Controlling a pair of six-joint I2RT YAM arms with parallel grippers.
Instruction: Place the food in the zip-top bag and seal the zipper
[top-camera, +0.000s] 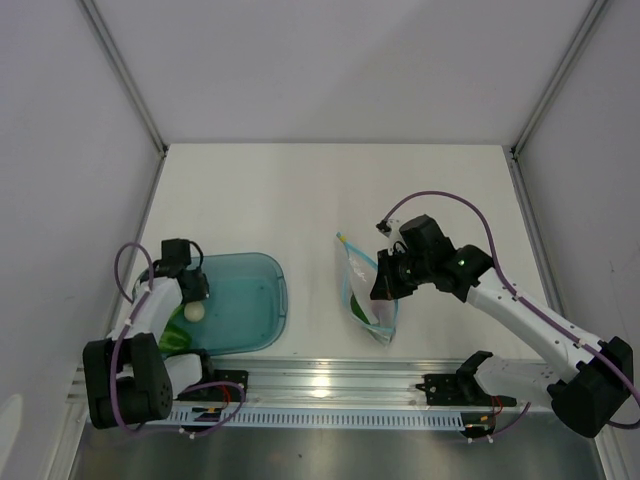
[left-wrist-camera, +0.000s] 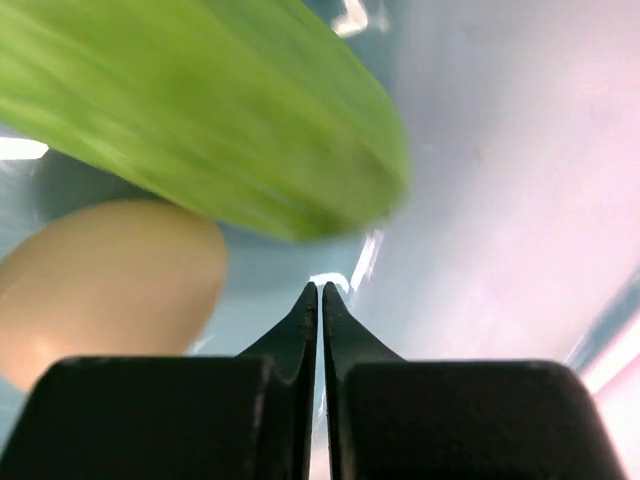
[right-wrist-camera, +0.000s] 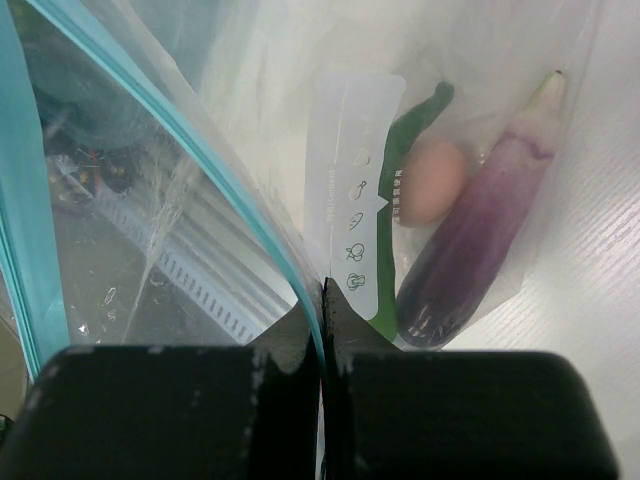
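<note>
In the teal tray (top-camera: 240, 300) at the left, my left gripper is shut, nothing between its fingers, beside a green vegetable (left-wrist-camera: 230, 120) and an egg (left-wrist-camera: 110, 280). My right gripper is shut on the teal zipper rim of the clear bag (top-camera: 360, 280). In the right wrist view the bag holds a purple eggplant (right-wrist-camera: 475, 230), a brown egg (right-wrist-camera: 430, 180) and a long green vegetable (right-wrist-camera: 410, 135), partly behind a printed label (right-wrist-camera: 345, 170).
The white table (top-camera: 300, 190) is clear behind the tray and bag. Side walls and metal rails bound the space, with a railed front edge below the tray and bag.
</note>
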